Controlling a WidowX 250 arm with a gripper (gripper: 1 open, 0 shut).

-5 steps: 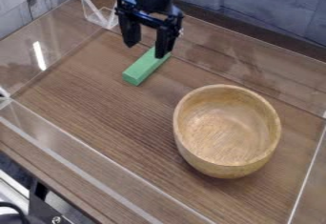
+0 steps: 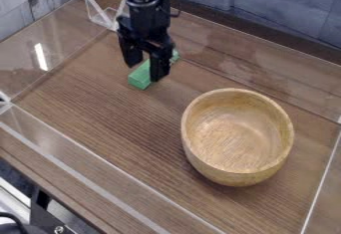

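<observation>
My black gripper hangs at the upper middle, its fingers apart and pointing down, directly over a green oblong object that lies on the wooden table. The gripper hides part of the object; whether it touches it I cannot tell.
A large round tan wooden bowl takes up the lower right of the table. The left and lower left of the table are clear. The table's edges show at the upper left and far right.
My gripper has come down and toward the front, from behind the green object to over it, now covering part of it.
</observation>
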